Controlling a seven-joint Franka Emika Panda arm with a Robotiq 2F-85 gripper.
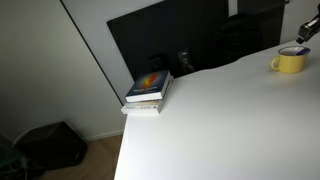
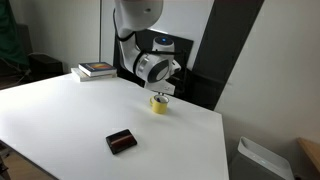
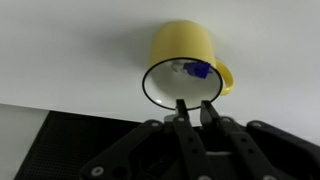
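Note:
A yellow mug (image 1: 290, 64) with a white inside and dark rim stands on the table at the far right of exterior view 1; the second exterior view shows the mug (image 2: 159, 105) below the arm. Looking down in the wrist view, I see a small blue object (image 3: 197, 70) inside the mug (image 3: 183, 40), with something whitish beside it. My gripper is over the near part of the mug's rim, its two fingertips a narrow gap apart. Part of the mug's rim shows between them.
Books (image 1: 148, 87) are stacked at the table's far edge. A black box-like object (image 2: 121, 141) lies on the table well apart from the mug. Dark panels stand behind the table, whose middle is widely clear.

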